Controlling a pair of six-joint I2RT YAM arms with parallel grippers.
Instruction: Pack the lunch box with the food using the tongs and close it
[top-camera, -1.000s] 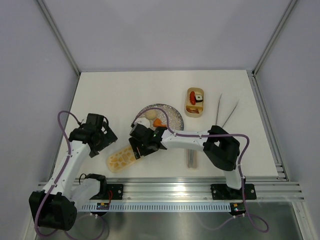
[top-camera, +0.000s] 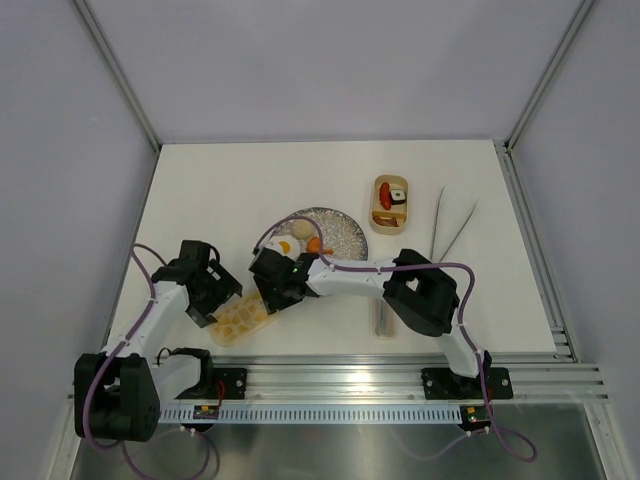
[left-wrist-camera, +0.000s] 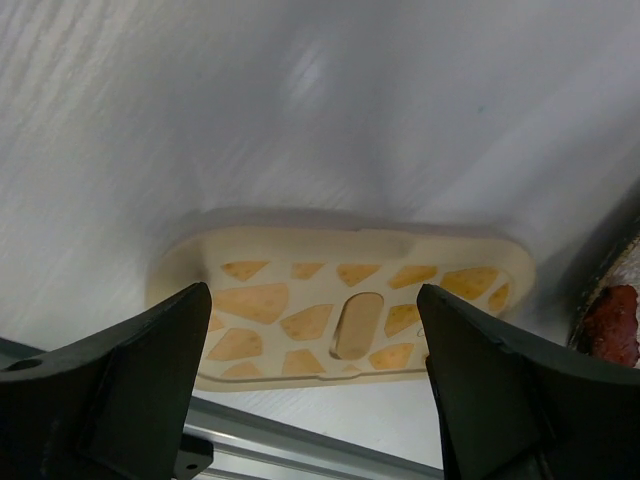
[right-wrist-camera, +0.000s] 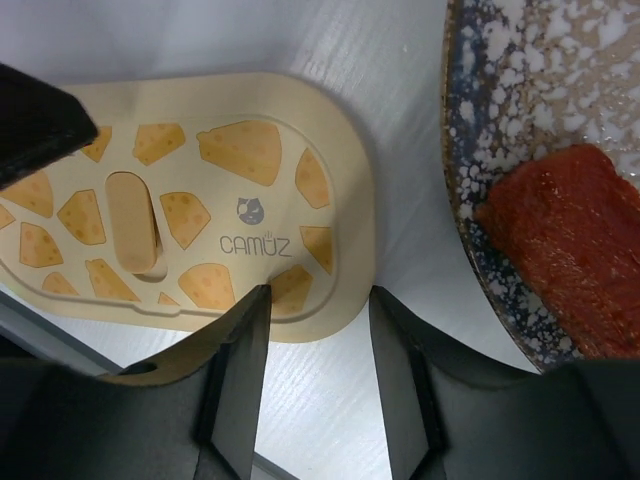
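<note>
A cream lunch box lid (top-camera: 238, 320) with cheese-wedge patterns lies near the front left edge. My right gripper is shut on the lid's right end, beside the plate. My left gripper is open over the lid, its fingers on either side in the left wrist view. A speckled plate (top-camera: 340, 225) holds food, including a red piece of meat (right-wrist-camera: 570, 250) in the right wrist view; the right arm covers part of it. The lunch box (top-camera: 389, 190) stands at the back right with food in it.
Two metal chopsticks (top-camera: 437, 220) lie on the right of the table. A narrow clear case (top-camera: 384, 320) lies at the front, right of centre. The back left of the table (top-camera: 220, 180) is clear.
My left arm has moved right and over the lid. My right gripper has shifted slightly to the left.
</note>
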